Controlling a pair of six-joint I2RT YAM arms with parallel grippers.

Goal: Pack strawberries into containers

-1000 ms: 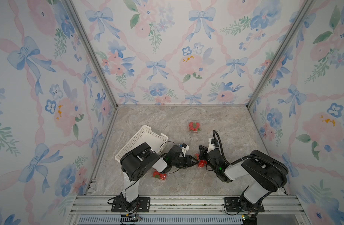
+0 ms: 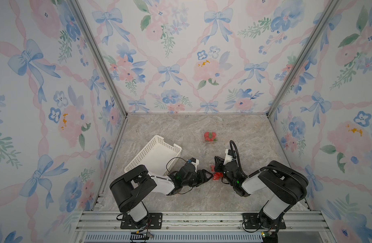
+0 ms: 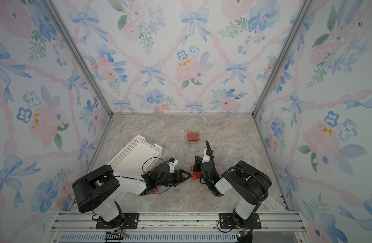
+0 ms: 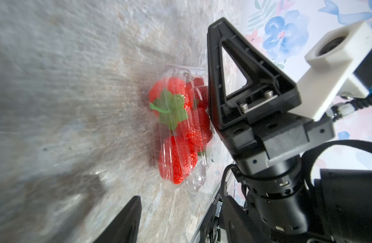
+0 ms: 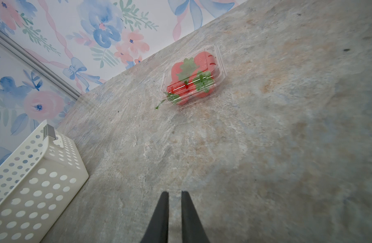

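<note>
A clear container (image 4: 182, 129) packed with red strawberries lies between my two grippers, close in the left wrist view. My left gripper stands open on its near side, fingers wide apart and empty. Just beyond the container is my right gripper; one of its black fingers (image 4: 271, 83) shows beside it, and whether they touch is unclear. In the right wrist view my right gripper is shut to a narrow gap with nothing showing between its tips. Another filled container (image 5: 194, 77) sits farther back on the table. A bit of red (image 3: 155, 190) shows under the left arm.
A white perforated basket (image 2: 153, 139) stands on the left, behind the left arm. In the right wrist view the table (image 5: 234, 162) is bare between the basket and the back container. The right side of the table is also clear.
My left arm has swung outward to the left, its gripper drawing back slightly from the middle container. The strawberry container beneath that arm has become covered. My right arm stays nearly still.
</note>
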